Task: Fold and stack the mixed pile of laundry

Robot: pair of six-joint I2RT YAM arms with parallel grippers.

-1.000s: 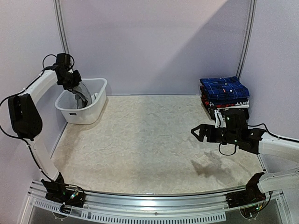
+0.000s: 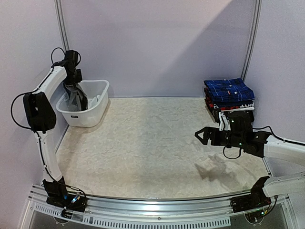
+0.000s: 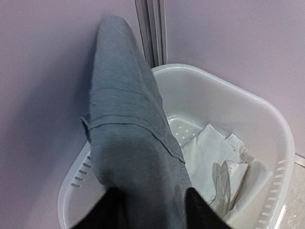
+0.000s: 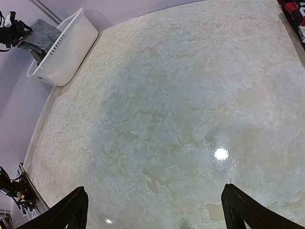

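A white laundry basket [image 2: 95,114] stands at the back left, with pale cloth [image 3: 209,152] inside. Over it, my left gripper [image 2: 76,78] has a grey garment [image 3: 128,119] at its fingers, hanging down into the basket; the blurred fingertips sit either side of the fabric, and how tightly they close is unclear. My right gripper [image 2: 205,135] stands open and empty over the table's right side. A folded stack [image 2: 228,90] of clothes, blue plaid on top with red and dark layers below, lies at the back right.
The middle of the table [image 2: 147,143] is bare. Walls close in the left, back and right sides, close behind the basket and the stack.
My left gripper has shifted slightly about over the basket, lately toward the left, with the grey garment shifting along with it. The right arm and the stack are unchanged.
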